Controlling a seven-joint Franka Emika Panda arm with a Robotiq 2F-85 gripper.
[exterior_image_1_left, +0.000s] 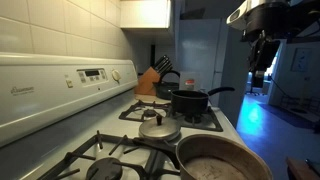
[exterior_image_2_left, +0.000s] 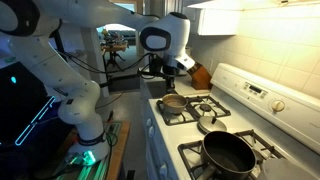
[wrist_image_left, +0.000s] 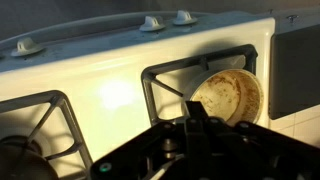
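Note:
High beside the stove hangs my gripper, at the upper right of exterior view 1. In exterior view 2 the white arm reaches over the far end of the stove, near a pan with a brownish inside. The wrist view looks down on this pan, round and light-rimmed with brown stains, on a burner grate. My gripper covers part of its near edge in that view, and a height gap separates them in the exterior views. Whether the fingers stand apart or together is too dark to tell.
A lid lies mid-stove. A large open pot occupies the near end, beside a lid. The control panel rises along the stove's back. A knife block stands beyond the far burners.

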